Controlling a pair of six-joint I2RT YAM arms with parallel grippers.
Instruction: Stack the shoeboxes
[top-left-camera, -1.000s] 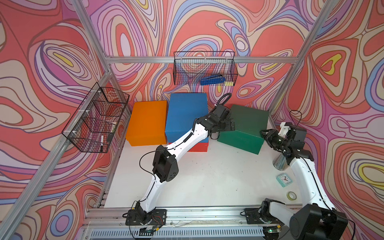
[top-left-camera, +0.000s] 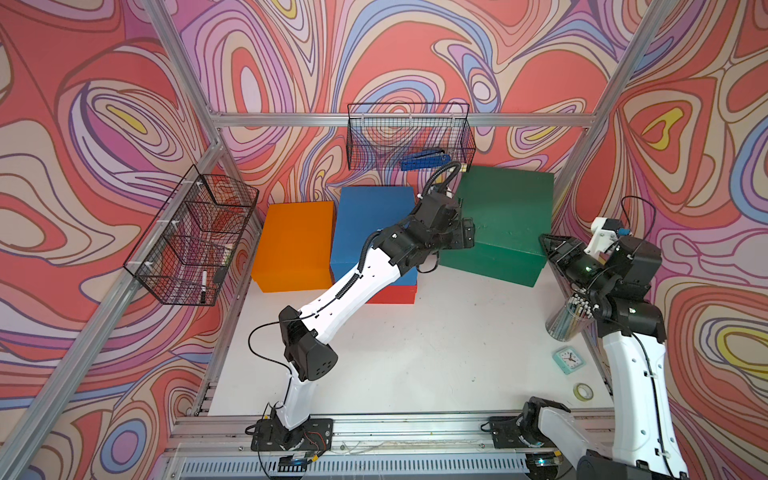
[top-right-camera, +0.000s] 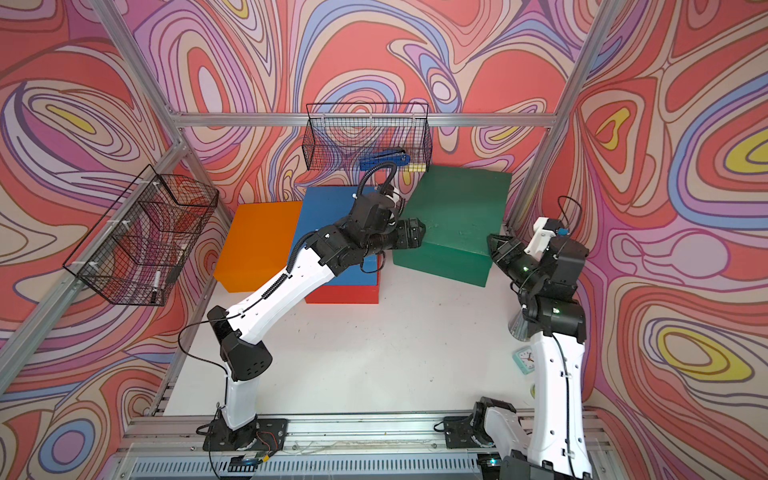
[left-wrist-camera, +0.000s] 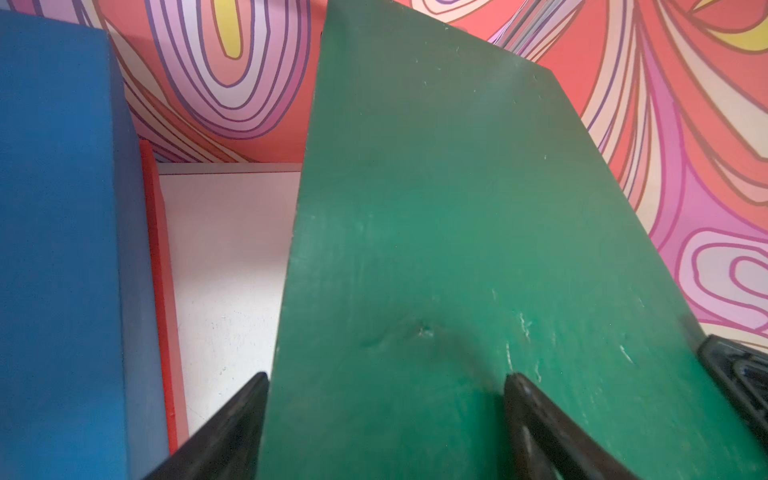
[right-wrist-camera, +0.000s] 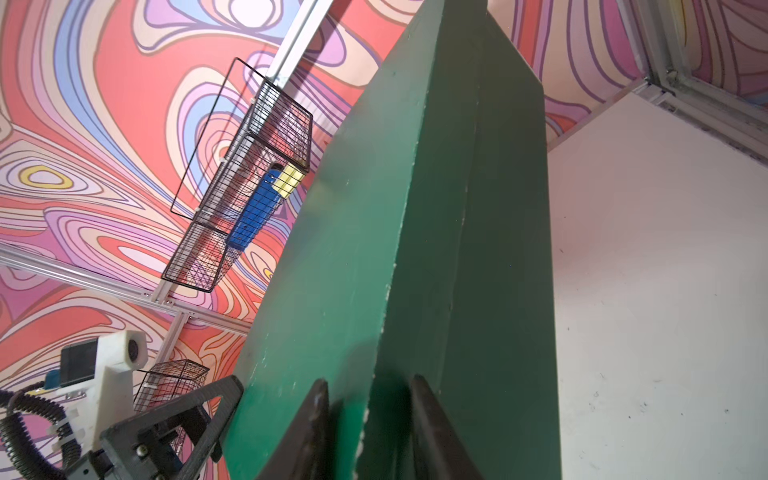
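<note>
The green shoebox (top-left-camera: 505, 212) is off the table at the back right, tilted, between my two grippers. In the left wrist view my left gripper stands open at its left side, fingers wide apart before the green surface. At the opposite side, my right gripper has its fingers part way apart, straddling the box's long edge; whether both touch is unclear. The blue shoebox (top-left-camera: 374, 216) lies on the red shoebox (top-left-camera: 393, 295), partly behind my left arm. The orange shoebox (top-left-camera: 296, 240) stands just left of them.
A wire basket (top-left-camera: 370, 148) hangs on the back wall above the boxes; another wire basket (top-left-camera: 180, 256) hangs at left. A glass of straws (top-left-camera: 563, 322), a clock (top-left-camera: 569, 360) and a tape roll (top-left-camera: 583, 392) line the right edge. The front table is clear.
The green shoebox has risen and shifted slightly right and back, with both grippers moving along at its sides. The orange, blue and red boxes have stayed put.
</note>
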